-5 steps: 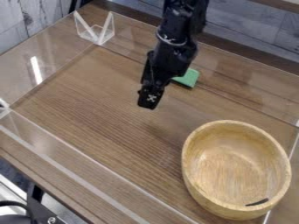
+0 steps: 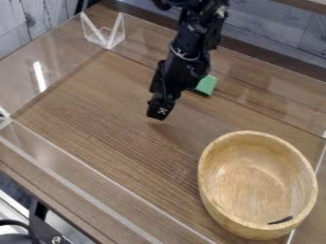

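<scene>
The black robot arm reaches down from the back of the wooden table in the camera view, its gripper (image 2: 165,100) low over the middle of the surface. The gripper looks open, with nothing clearly between its fingers, though they are small and dark. A green object (image 2: 205,84) lies just behind and to the right of the gripper, partly hidden by the arm.
A large yellow-tan bowl (image 2: 257,137) sits at the front right. Clear plastic holders are at the back left and left edge. The left and middle of the wooden table (image 2: 90,133) are otherwise bare.
The arm has shifted slightly, its upper part leaning a little differently and the gripper a little lower. The green object and bowl look unmoved.
</scene>
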